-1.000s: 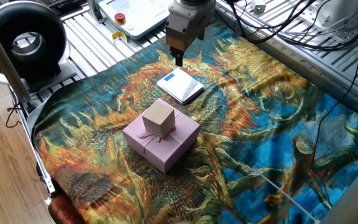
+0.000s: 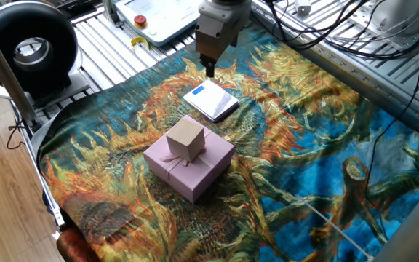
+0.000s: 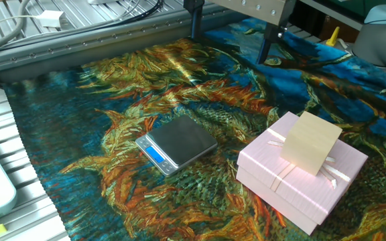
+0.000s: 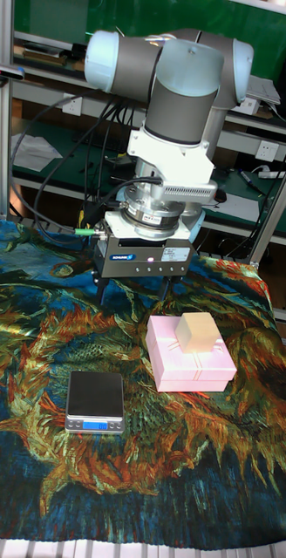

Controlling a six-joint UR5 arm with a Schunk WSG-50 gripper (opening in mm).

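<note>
A tan cube (image 3: 311,143) rests on top of a pink gift box (image 3: 263,194) tied with a ribbon bow. Beside that box, a small digital scale (image 3: 181,139) with a lit blue display lies flat, its plate bare. My gripper (image 4: 132,292) hangs above the cloth, behind the scale and box in exterior view 3. Its two dark fingers (image 4: 164,287) are spread wide and nothing is between them. In exterior view 1 the gripper (image 2: 209,72) is seen side-on, past the scale.
A patterned cloth (image 2: 108,182) covers the table, with wide clear areas around the box and scale. A control panel with a red emergency button (image 2: 140,21) sits at the back in exterior view 1. Black cables (image 2: 326,33) run along the metal frame.
</note>
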